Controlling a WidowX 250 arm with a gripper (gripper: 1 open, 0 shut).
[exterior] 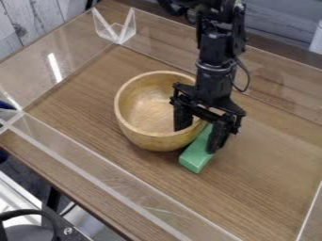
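Note:
A tan wooden bowl (141, 109) sits on the table, left of center. A green rectangular block (197, 157) lies at its right front, partly under the black gripper (206, 123). The gripper is low at the bowl's right rim and over the block's back end. Its dark fingers stand apart, so it is open and not holding the block.
The wooden table (113, 188) has clear space at left, right and front. A clear plastic item (113, 28) stands near the back left. Dark cables and hardware show at the lower left, off the table's edge.

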